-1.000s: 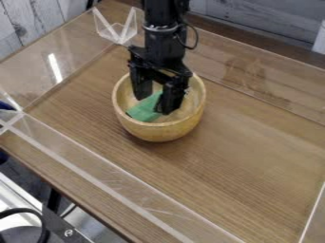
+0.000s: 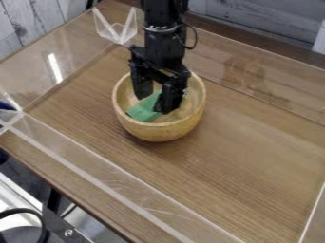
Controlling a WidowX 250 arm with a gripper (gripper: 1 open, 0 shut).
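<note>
A light wooden bowl (image 2: pixel 181 127) stands on the wooden table, holding a green object (image 2: pixel 144 111). The black robot arm comes down from the top of the camera view, and its gripper (image 2: pixel 158 91) reaches into the bowl over the green object. Its black fingers partly cover that object; whether they touch it or how far they are open is hard to tell.
The wooden table (image 2: pixel 241 180) is clear to the right and in front. A clear plastic item (image 2: pixel 117 27) lies at the back left. Black cables run along the lower-left edge, off the table.
The gripper has shifted slightly within the bowl, and less of the green object's upper part shows now. The bowl stays in about the same place.
</note>
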